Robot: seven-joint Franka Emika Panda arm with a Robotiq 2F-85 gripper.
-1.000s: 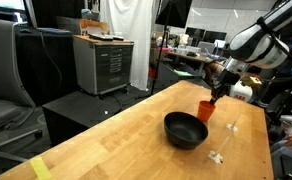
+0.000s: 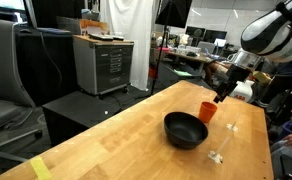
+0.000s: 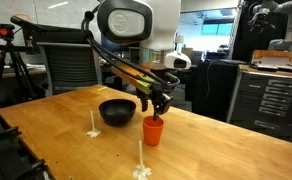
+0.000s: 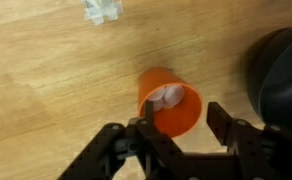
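An orange cup [image 4: 171, 103] stands upright on the table, with white items [image 4: 166, 97] in it. My gripper is over the cup in the wrist view, its fingers apart and no object seen held between them. From exterior view 2, the gripper [image 3: 152, 105] appears at the level of the rim of the cup [image 3: 153, 131] or just above it; contact cannot be made out. The cup [image 2: 207, 111] also shows in exterior view 1, with the gripper [image 2: 219, 98] to the right of its rim.
Close to the cup sits a black bowl [image 2: 186, 130], which is at the right edge in the wrist view. White tape strips [image 3: 141, 164] mark the wooden table. Broad clear tabletop [image 2: 106, 150] lies on the bowl's far side from the cup.
In exterior view 1 the arm and gripper have shifted up and to the right, away from the cup's rim. The cup and bowl appear unmoved.
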